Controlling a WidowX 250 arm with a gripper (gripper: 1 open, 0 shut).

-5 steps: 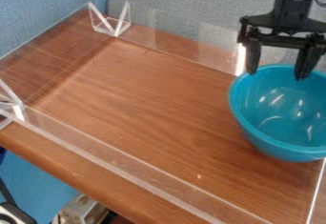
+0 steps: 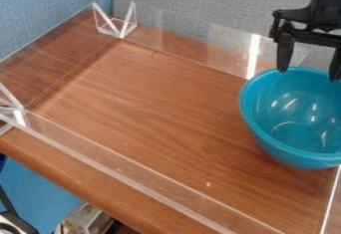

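Observation:
A glossy turquoise bowl sits upright and empty on the wooden tabletop, against the right edge of the view. My black gripper hangs open over the back part of the bowl, partly cut off by the right edge of the frame, with nothing seen between its fingers.
Clear low walls with white corner brackets border the work area. The middle and left of the tabletop are bare. Fabric panels stand behind, and some clutter lies below the table at lower left.
The gripper has shifted to the right. The bowl has not visibly moved.

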